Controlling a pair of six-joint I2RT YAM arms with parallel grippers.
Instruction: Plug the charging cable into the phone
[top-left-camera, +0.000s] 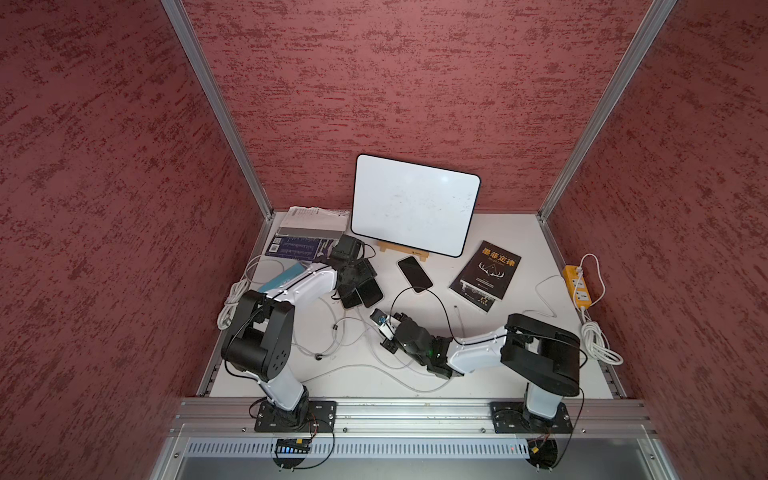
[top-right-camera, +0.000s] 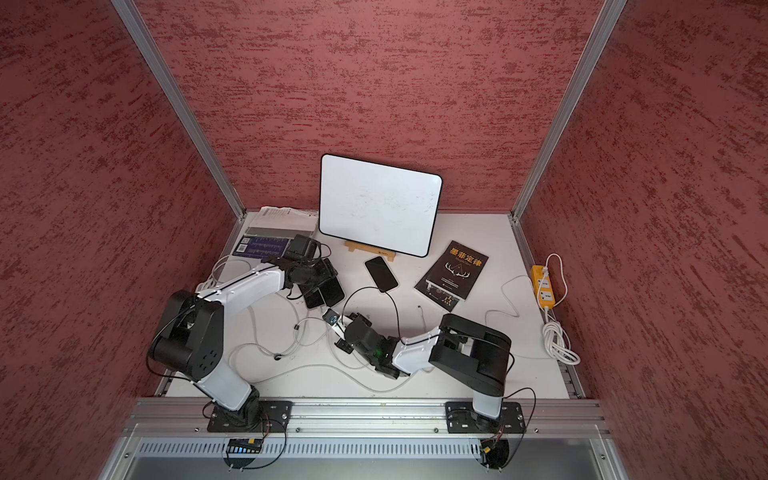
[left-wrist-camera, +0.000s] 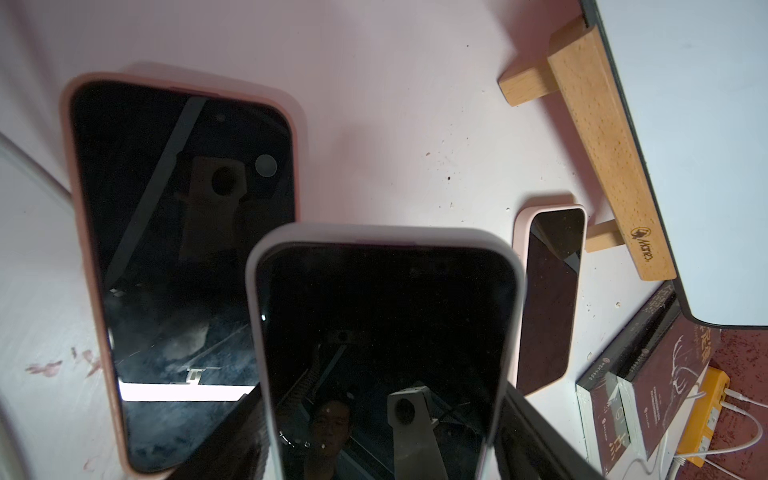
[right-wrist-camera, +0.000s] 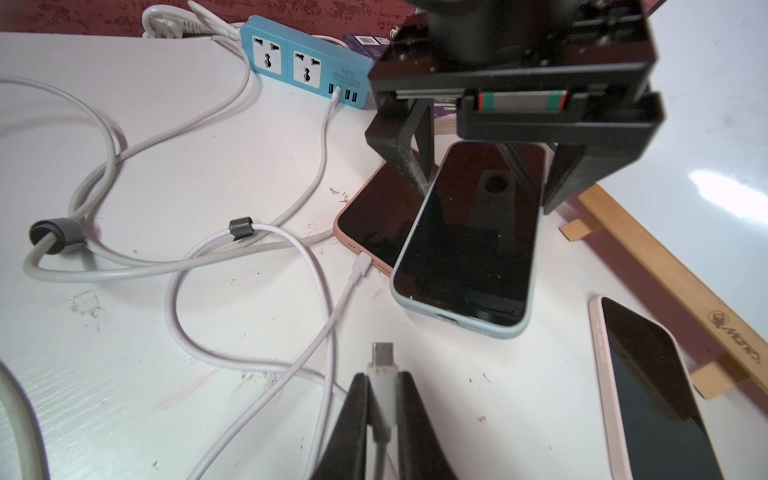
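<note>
My left gripper is shut on the sides of a black-screened phone (right-wrist-camera: 472, 240) with a pale blue case. Its bottom edge, with the charging port, faces my right gripper in the right wrist view. My right gripper is shut on the charging cable's white plug (right-wrist-camera: 384, 392), whose metal tip points ahead, apart from the phone and to the left of its port. In the left wrist view the held phone (left-wrist-camera: 384, 336) fills the lower middle, its lower end cut off by the frame.
A pink-cased phone (right-wrist-camera: 376, 216) with a white cable plugged in lies beneath and beside the held one. Another phone (right-wrist-camera: 648, 368) lies to the right, near the whiteboard's wooden stand (right-wrist-camera: 664, 280). Loose cables cover the left; a blue power strip (right-wrist-camera: 308, 60) sits behind.
</note>
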